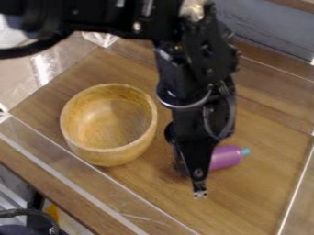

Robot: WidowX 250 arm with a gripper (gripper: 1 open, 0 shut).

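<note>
The black gripper (pixel 194 170) reaches down over a purple object (pixel 227 158) with a light blue tip, lying on the wooden surface, and covers part of it. Whether its fingers grip the object cannot be made out. A wooden bowl (pixel 108 117) sits to the left of the gripper.
Bare wooden surface (pixel 252 202) shows at the right and front. A pale wall runs along the back right. The surface's edge crosses the lower left, with dark items beyond it.
</note>
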